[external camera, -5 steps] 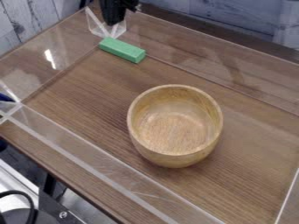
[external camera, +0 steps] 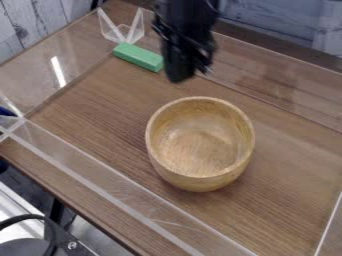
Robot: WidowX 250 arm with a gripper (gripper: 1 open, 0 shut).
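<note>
My gripper (external camera: pixel 181 55) is a dark, motion-blurred shape in the upper middle of the camera view, above the table and behind the bowl; it looks shut, with nothing visible between its fingers. A green block (external camera: pixel 138 57) lies on the wooden table at the back left, partly behind the gripper's left side. A large round wooden bowl (external camera: pixel 201 169) stands right of centre, empty.
A clear plastic object (external camera: pixel 122 28) is at the back left beside the block. The table's left edge has dark cables near the lower corner. The right and front-left of the wooden surface (external camera: pixel 87 125) are free.
My gripper has moved right and down in the view from the back left corner, toward the area above and behind the bowl. The block and bowl have not moved.
</note>
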